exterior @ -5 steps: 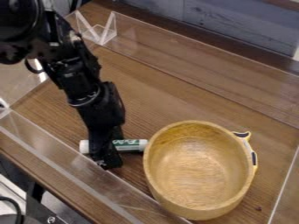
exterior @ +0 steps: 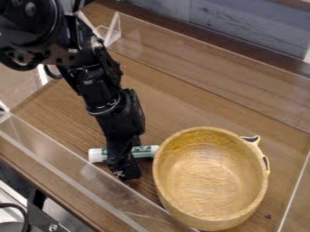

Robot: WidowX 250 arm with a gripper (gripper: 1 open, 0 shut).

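Note:
My black gripper (exterior: 121,156) is lowered to the wooden table, its fingers around a white and green cylindrical tube (exterior: 101,154) lying flat. Whether the fingers are closed on the tube is hard to tell, as the gripper body hides its middle. A large yellow wooden bowl (exterior: 211,186) stands just right of the tube, close to its right end.
Clear plastic walls edge the table at the left and along the front. A pale wall (exterior: 242,27) runs behind. The table just behind and right of the bowl holds a small white, black and yellow object.
The gripper and tube have shifted slightly to the right, and the bowl sits a little further right than before.

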